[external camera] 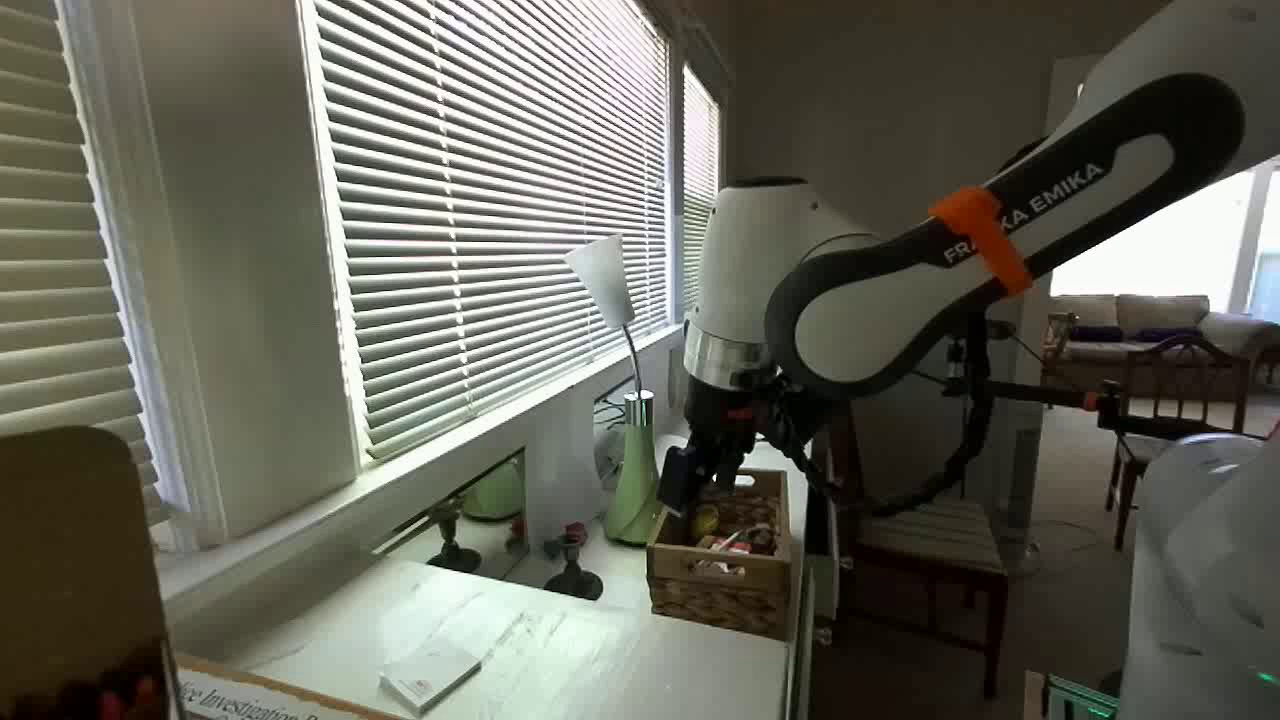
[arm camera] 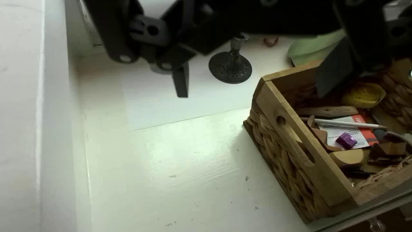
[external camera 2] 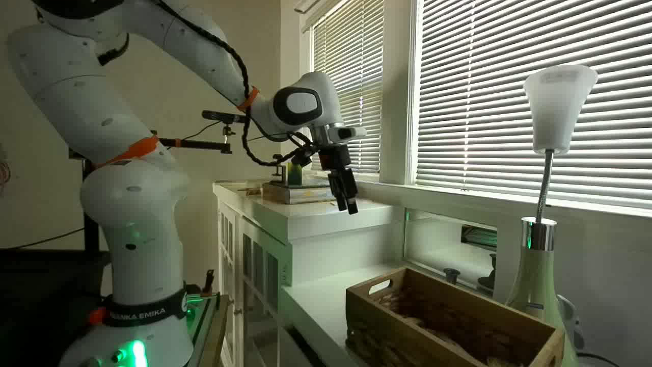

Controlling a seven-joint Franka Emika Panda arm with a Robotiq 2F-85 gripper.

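Wide open and empty, my gripper hangs above the white counter, one finger on each side of the wrist view. Its right finger appears over the far-left part of a wood-framed wicker basket [arm camera: 295, 135]. Inside the basket lie a yellow round item [arm camera: 363, 95], a white pencil [arm camera: 347, 123], a white-and-red card [arm camera: 328, 133], a purple gem-like piece [arm camera: 346, 140] and several wooden pieces. In exterior view 2 the gripper [external camera 2: 351, 212] is well above and behind the basket [external camera 2: 373, 309], tilted downward. The basket's contents are mostly hidden there.
A green lamp [external camera: 633, 480] stands beside the basket, near the window. A dark candlestick [arm camera: 230, 66] stands on the counter below the gripper. A raised white ledge [external camera 2: 342, 217] borders the counter; bare counter [arm camera: 173, 174] lies left of the basket.
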